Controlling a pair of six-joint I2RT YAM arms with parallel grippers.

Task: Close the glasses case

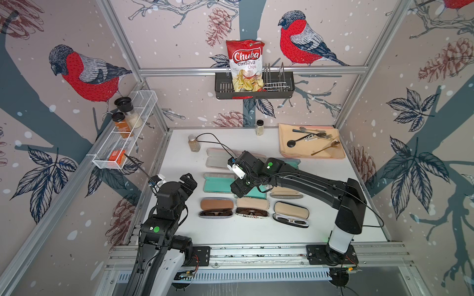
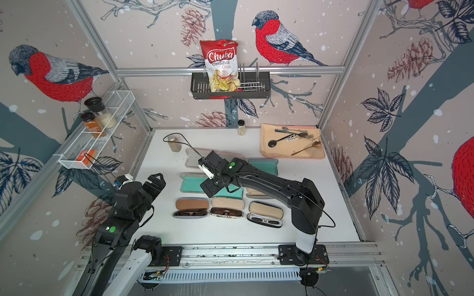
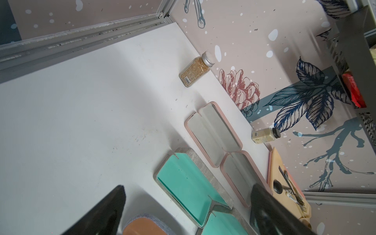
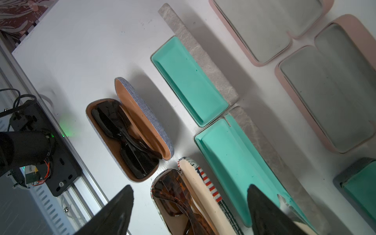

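Several glasses cases stand open on the white table. In the front row are a brown-lined case [image 4: 145,121] with dark sunglasses, a beige-lined case [image 1: 252,202] with tortoiseshell sunglasses, and a black-rimmed case [image 1: 291,211] with white-framed glasses. Behind them, two grey cases have turquoise linings; the left turquoise case [image 4: 190,80] is empty. My right gripper hovers over the middle of the cases, fingers apart, nothing visible between them. My left gripper [image 1: 187,182] is open and empty above the table's left side, clear of every case.
Two pink cases [image 3: 213,133] with grey linings lie open farther back. A spice jar [image 3: 195,70] stands at the back left, and a folded peach cloth [image 1: 296,148] with utensils lies at the back right. The left part of the table is bare.
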